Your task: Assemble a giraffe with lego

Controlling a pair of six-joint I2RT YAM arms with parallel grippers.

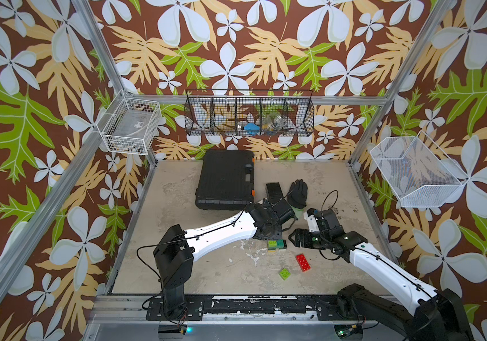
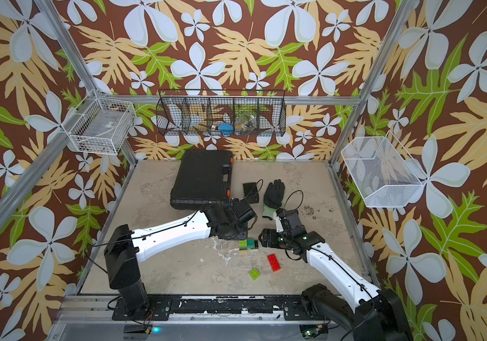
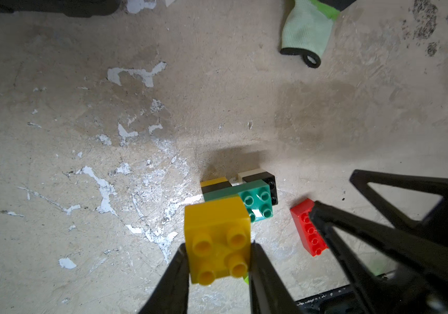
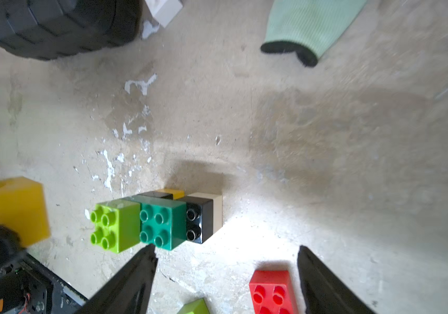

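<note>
My left gripper is shut on a yellow brick (image 3: pixel 216 233), which is held above the table. Below and beyond it lies the joined group of bricks: a lime brick (image 4: pixel 125 222), a teal brick (image 4: pixel 163 219) and a black brick (image 4: pixel 201 215), with a beige piece (image 4: pixel 216 209) and a small yellow piece (image 4: pixel 174 193) underneath or behind. The held brick looks apart from this group. To the group's right, my right gripper stands open and empty. Towards the front lie a loose red brick (image 1: pixel 303 262) and a loose lime brick (image 1: pixel 284 274).
At the back are a black case (image 1: pixel 225 179), a black box (image 1: pixel 274 191) and a glove (image 1: pixel 297 194). A white block (image 4: pixel 164 9) lies by the case. Both gripper ends are close together around the bricks. The left table area is clear.
</note>
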